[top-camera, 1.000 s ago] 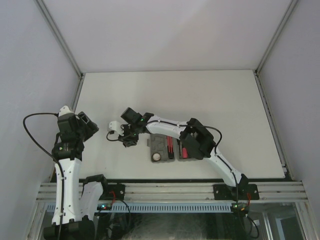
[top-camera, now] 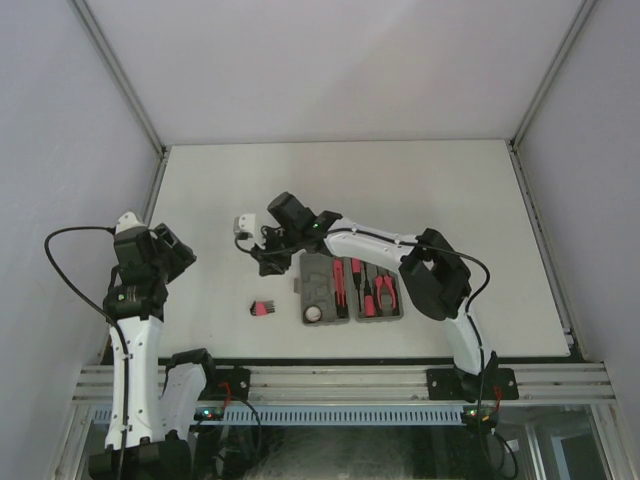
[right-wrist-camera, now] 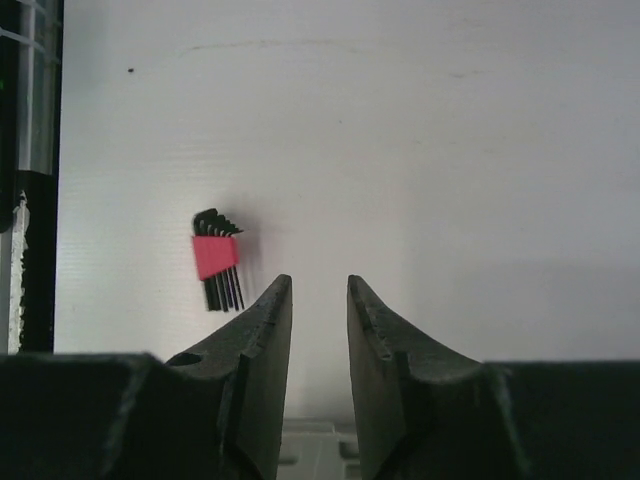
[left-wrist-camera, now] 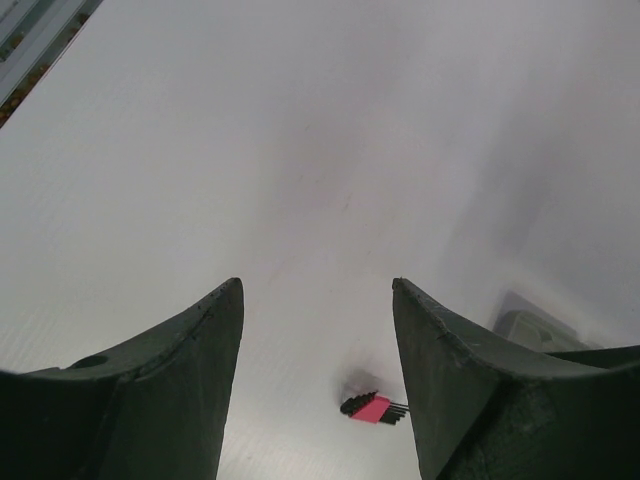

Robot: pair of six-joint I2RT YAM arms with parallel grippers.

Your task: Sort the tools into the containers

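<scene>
A grey tool case (top-camera: pixel 319 285) lies open at centre right, holding red-and-black tools including pliers (top-camera: pixel 385 292) and a round tape (top-camera: pixel 312 313). A hex key set with red holder (top-camera: pixel 262 307) (left-wrist-camera: pixel 372 410) (right-wrist-camera: pixel 215 258) lies on the table left of the case. My left gripper (top-camera: pixel 178 250) is open, empty, at the table's left side. My right gripper (top-camera: pixel 264 262) hangs above and behind the hex keys, by the case's back-left corner, its fingers close together; nothing visible shows between them.
The white table (top-camera: pixel 420 180) is clear across the back and right. Walls and metal rails border it. The right arm stretches over the back of the case.
The right arm and gripper have shifted rightward and slightly toward the back, uncovering more of the case's tools. The left arm is still.
</scene>
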